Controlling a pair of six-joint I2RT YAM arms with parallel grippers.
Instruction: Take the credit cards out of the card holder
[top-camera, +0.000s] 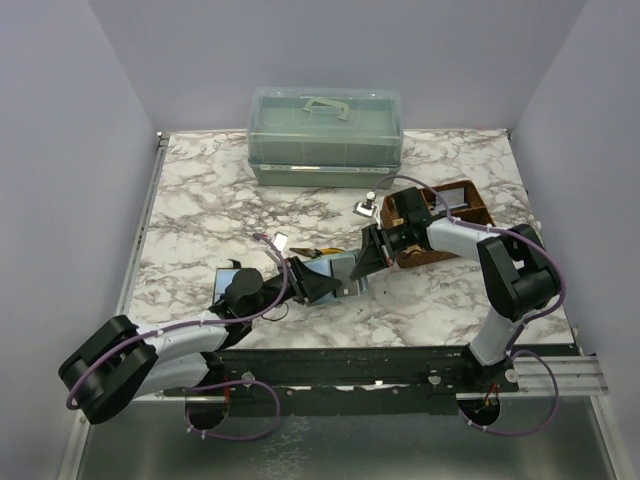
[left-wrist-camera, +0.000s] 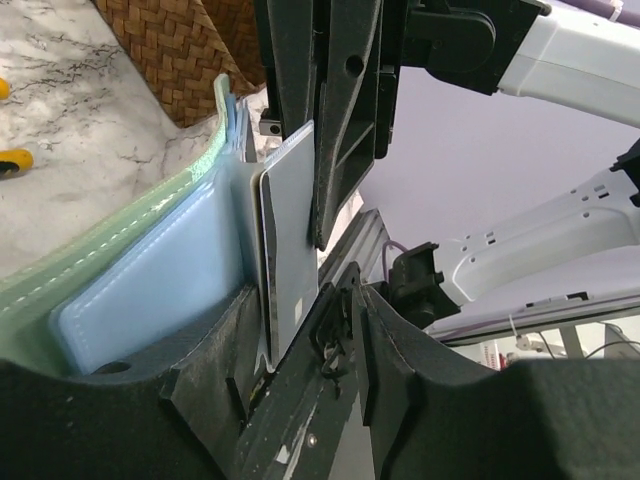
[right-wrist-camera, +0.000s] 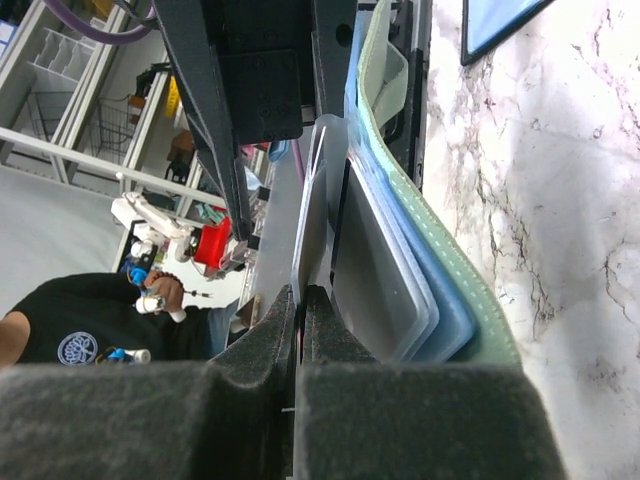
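Note:
The card holder, light blue with a green edge (left-wrist-camera: 150, 280), is held up between my two grippers in the middle of the table (top-camera: 335, 275). Grey cards (left-wrist-camera: 290, 240) stand inside it. My right gripper is shut on the thin edge of the cards at the holder's side, seen in its wrist view. My left gripper stands open, its fingers reaching around the holder and cards from the other side.
A brown woven basket (top-camera: 440, 250) with compartments is at the right. A clear green lidded box (top-camera: 325, 140) stands at the back. A blue-topped item (top-camera: 225, 282) lies at left, yellow-handled tools behind the holder.

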